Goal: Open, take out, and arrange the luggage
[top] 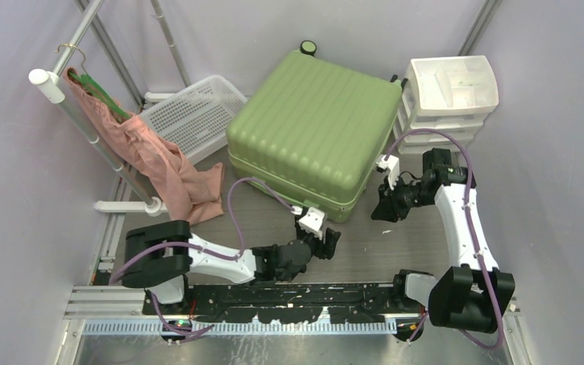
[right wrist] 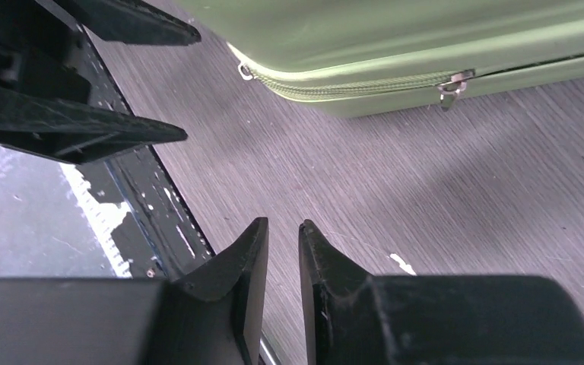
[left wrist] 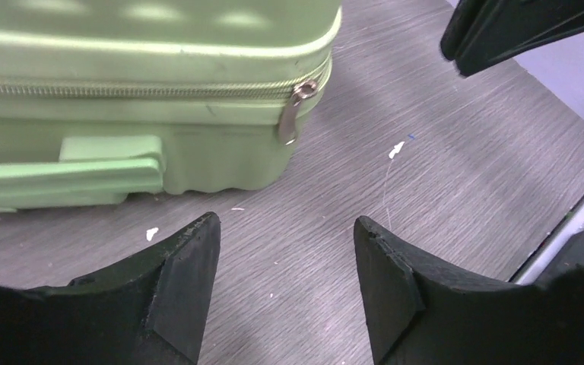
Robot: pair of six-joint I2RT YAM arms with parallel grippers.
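Note:
A closed green suitcase [top: 312,129] lies on the grey floor. The left wrist view shows its zipper pull [left wrist: 293,114] and flat handle [left wrist: 61,182]; the right wrist view shows a zipper pull [right wrist: 451,91] on its edge. My left gripper [top: 323,242] is open below the suitcase's near corner, empty, its fingertips apart [left wrist: 287,226]. My right gripper [top: 388,213] stands right of that corner, clear of the suitcase, with a narrow empty gap between its fingertips.
A white basket [top: 190,114] sits back left, beside a rail with pink trousers [top: 144,152]. Clear plastic drawers [top: 441,114] stand back right. Bare floor shows in front of the suitcase and at the right.

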